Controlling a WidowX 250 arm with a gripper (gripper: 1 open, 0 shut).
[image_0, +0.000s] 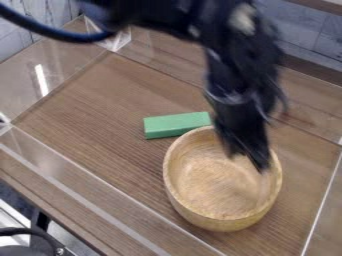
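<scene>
The black arm comes down from the top, and its gripper (247, 140) is blurred over the right rim and back of the round wooden bowl (201, 195); whether its fingers are open or shut is hard to make out. A green block (174, 126) lies on the wooden table just behind the bowl, to its left. The back right inside of the bowl is partly hidden by the gripper.
The table (80, 130) is clear on the left. A wall runs along the back right. A cable lies at the bottom left edge.
</scene>
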